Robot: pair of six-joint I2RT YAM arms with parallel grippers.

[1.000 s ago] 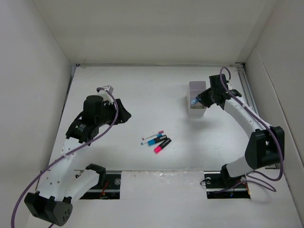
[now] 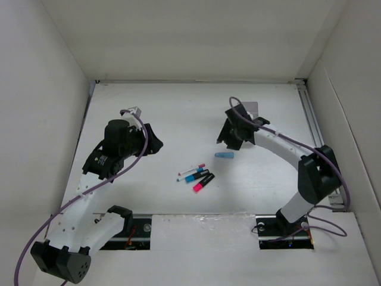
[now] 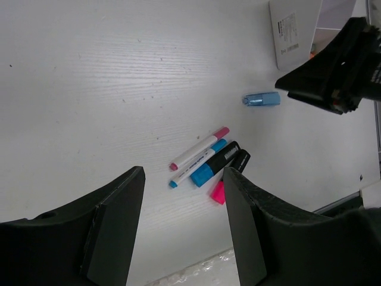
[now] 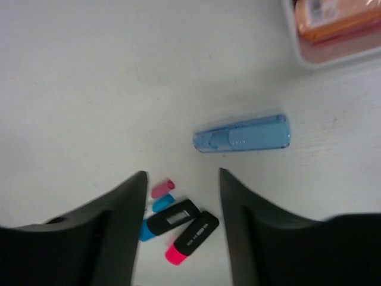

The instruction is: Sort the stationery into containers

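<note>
A blue translucent stationery item [image 2: 224, 155] lies alone on the table, outside the container [image 2: 250, 107]. My right gripper [image 2: 229, 140] is above it and slightly back, open and empty in the right wrist view [image 4: 183, 179]. Farther left lie a thin pink-capped pen [image 3: 196, 149], a blue-capped pen [image 3: 196, 165], a black-and-blue marker [image 3: 217, 161] and a black-and-pink marker [image 4: 196, 235]. My left gripper [image 2: 152, 140] hangs at the left, open and empty in the left wrist view [image 3: 184, 182]. An orange item [image 4: 336, 12] sits inside the container.
The container stands at the back right, partly hidden by the right arm. The back middle and left of the table [image 2: 161, 101] are clear. Dark rail gaps run along the front edge.
My right arm has moved left and forward from the container. The blue item, earlier at the container, now lies on the table in front of it. The left arm is still.
</note>
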